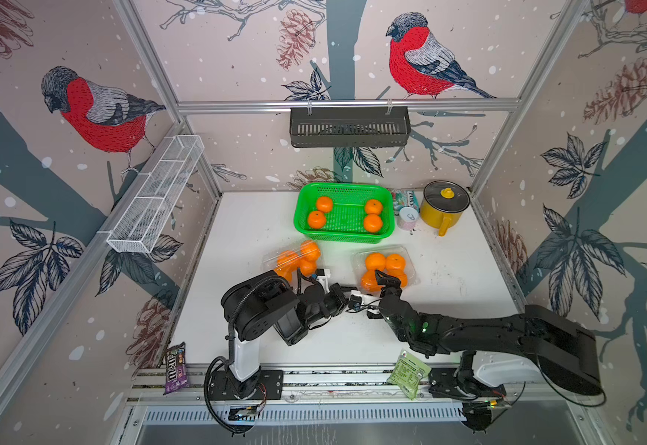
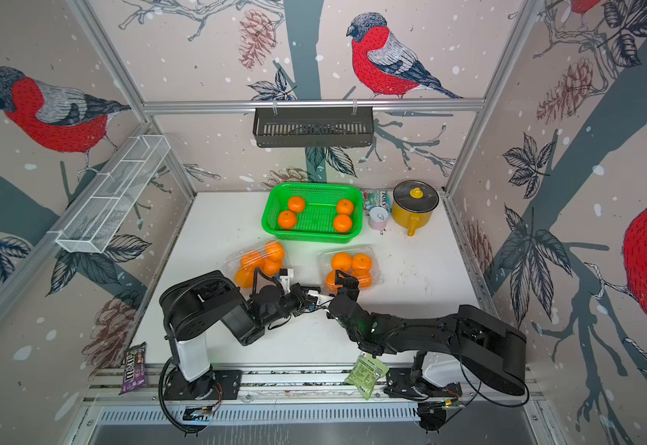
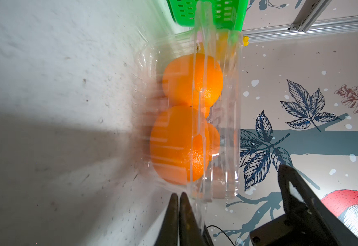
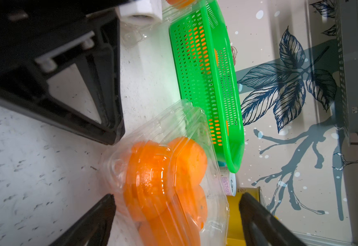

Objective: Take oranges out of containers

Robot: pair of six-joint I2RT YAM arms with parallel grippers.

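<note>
Two clear plastic containers of oranges sit on the table: left [image 1: 288, 258], right [image 1: 375, 261]. The green basket [image 1: 344, 236] behind holds several oranges. My left gripper is shut at the near edge of the right container; whether plastic is between its fingertips is unclear. My right gripper is open over that container, one finger either side of it in the right wrist view, with oranges under the plastic. In the top views both grippers are close together at this container's front.
A yellow pot [image 1: 436, 211] and a cup [image 1: 408, 218] stand back right. Snack packs [image 1: 175, 367] lie along the front. A wire shelf hangs left, a dark rack on the back rail. Bare table lies at both sides.
</note>
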